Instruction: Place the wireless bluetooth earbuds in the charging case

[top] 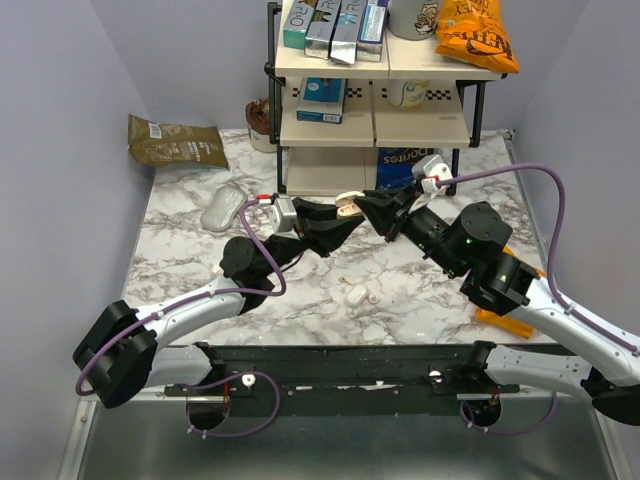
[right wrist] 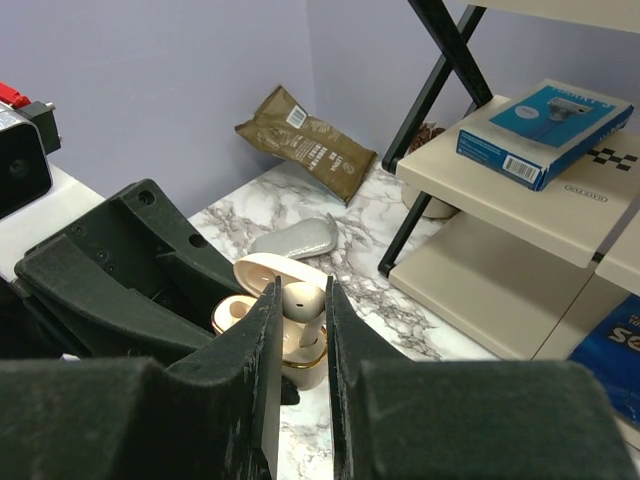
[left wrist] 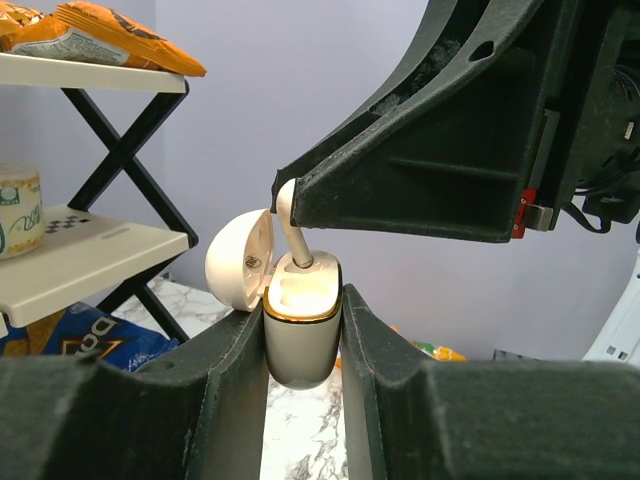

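Observation:
In the middle of the top view my left gripper [top: 335,222] is shut on the open white charging case [left wrist: 300,345], held upright with its lid [left wrist: 235,260] tipped back. Just above it my right gripper is shut on a white earbud [left wrist: 292,220]. The earbud's stem points down into the case's top, its lower end at an opening there; how deep it sits is unclear. Small white items [top: 356,296] lie on the marble table below the grippers, too small to tell apart.
A tiered shelf [top: 330,130] with boxes, bags and tubs stands at the back. A brown pouch [top: 175,145] and a clear container [top: 222,208] lie at the left. An orange bag [top: 500,322] is partly behind the right arm. The front middle of the table is mostly clear.

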